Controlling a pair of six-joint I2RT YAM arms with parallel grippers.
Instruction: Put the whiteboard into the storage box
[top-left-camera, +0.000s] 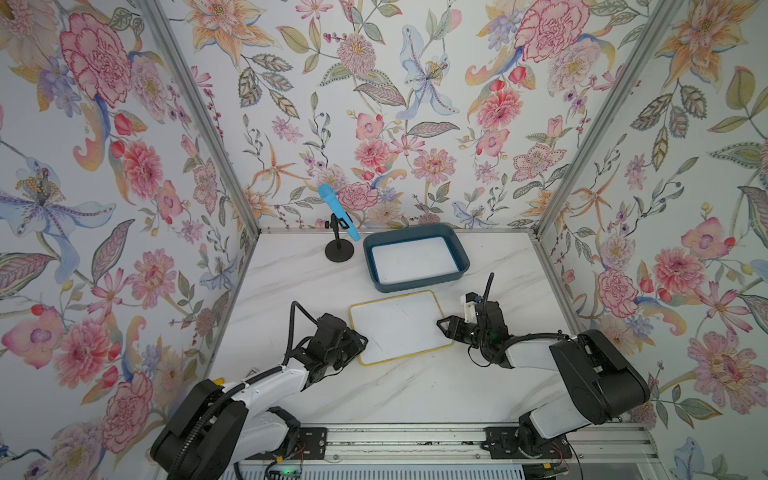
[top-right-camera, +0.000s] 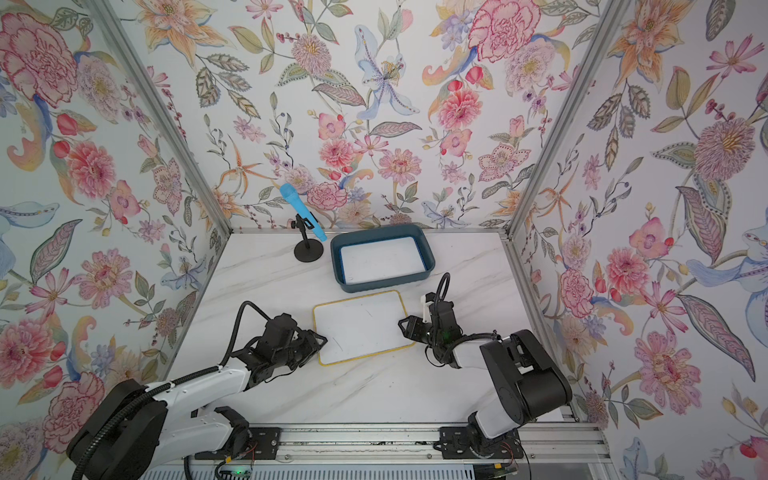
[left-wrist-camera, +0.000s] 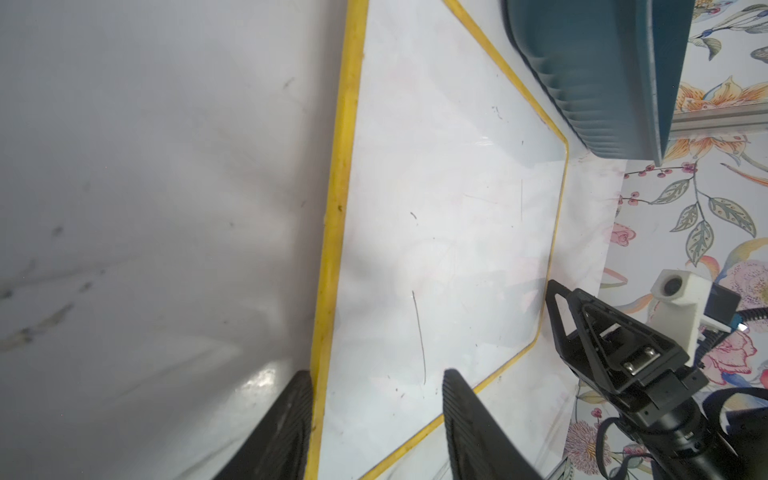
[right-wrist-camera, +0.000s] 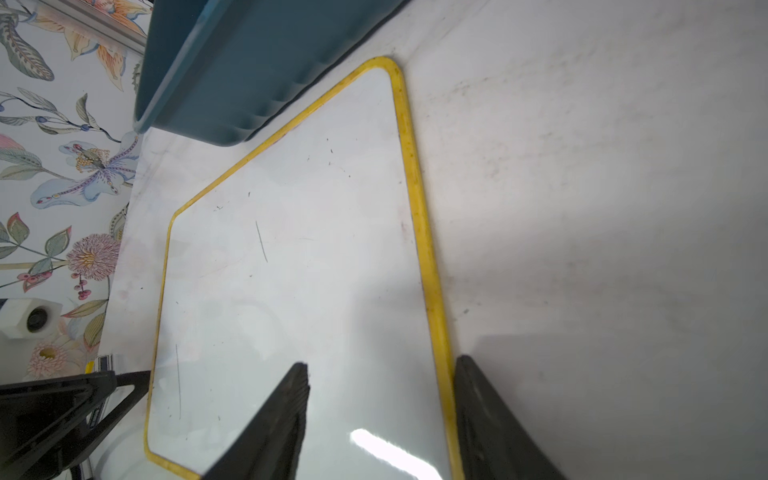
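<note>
A white whiteboard with a yellow border lies flat on the table, in front of the blue storage box. My left gripper is at the board's left end, fingers apart, one finger at the yellow edge. My right gripper is at the opposite end, one finger against the yellow edge and the other over the white face; whether it grips the board is hard to tell from these views.
A blue microphone on a black stand stands left of the box at the back. The marble table is clear on both sides, and patterned walls enclose it.
</note>
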